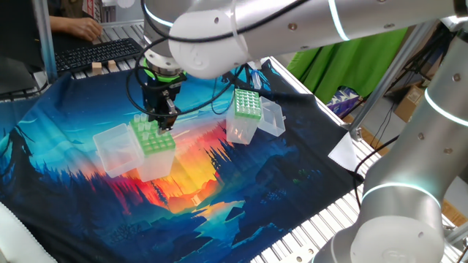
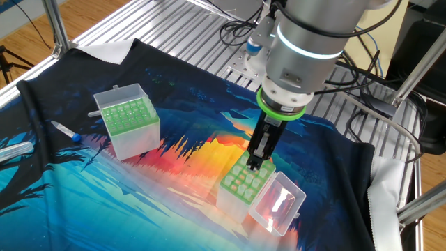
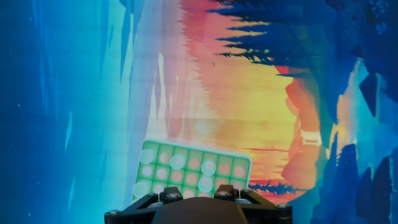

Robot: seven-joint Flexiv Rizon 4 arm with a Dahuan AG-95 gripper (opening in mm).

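Observation:
My gripper (image 1: 165, 123) hangs over a clear box with a green perforated top, the near tip rack (image 1: 153, 140). In exterior view 2 the fingertips (image 2: 254, 165) are close above this rack (image 2: 245, 183); contact cannot be told. The wrist view shows the two fingers apart, with the green grid (image 3: 193, 163) beneath them and nothing visibly held. Several pale tips stand in some holes, while other holes look empty. A second tip rack (image 1: 247, 106), its green top densely filled, stands apart on the cloth.
Open clear lids (image 1: 119, 150) (image 2: 279, 203) stand out beside the racks. A blue-capped pen (image 2: 66, 131) lies on the printed cloth (image 2: 188, 132). Between the two racks the cloth is bare. A loose cable loops round my wrist, and a person's hand (image 1: 85, 29) rests by a keyboard (image 1: 99, 54).

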